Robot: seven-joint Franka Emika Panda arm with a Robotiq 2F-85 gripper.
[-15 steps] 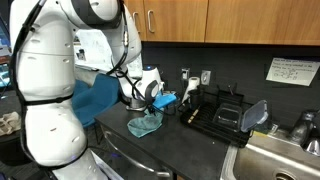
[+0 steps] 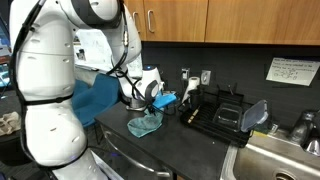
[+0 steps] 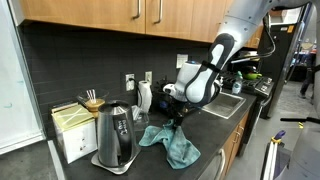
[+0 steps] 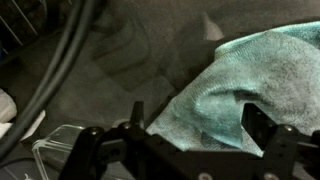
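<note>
A crumpled teal cloth lies on the dark counter, filling the right side of the wrist view. In the second exterior view the cloth spreads toward the counter's front edge. My gripper is open just over the cloth, with the cloth showing in the gap between its wide-apart fingers. From the first exterior view, the gripper hangs above the cloth, its fingertips hard to make out. Whether the fingers touch the cloth I cannot tell.
A black dish rack stands right of the arm, beside the sink. A silver kettle and a white box sit left of the cloth. Bare counter lies in front of the rack.
</note>
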